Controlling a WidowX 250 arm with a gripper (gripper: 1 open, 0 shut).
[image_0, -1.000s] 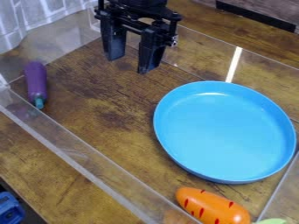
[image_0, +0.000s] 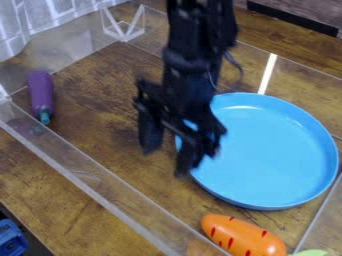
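My black gripper (image_0: 181, 140) is blurred and hangs low over the middle of the wooden floor, at the left edge of a blue plate (image_0: 267, 150), covering part of it. I cannot tell how its fingers stand. A purple eggplant toy (image_0: 42, 95) lies at the left. An orange carrot toy (image_0: 243, 233) with red marks lies at the bottom right, in front of the plate.
Clear plastic walls (image_0: 94, 182) border the wooden area (image_0: 94, 120). A small blue object (image_0: 10, 238) is at the lower left edge. The floor between eggplant and gripper is bare.
My gripper has moved down from the top of the view toward the middle, and now partly covers the plate's left side.
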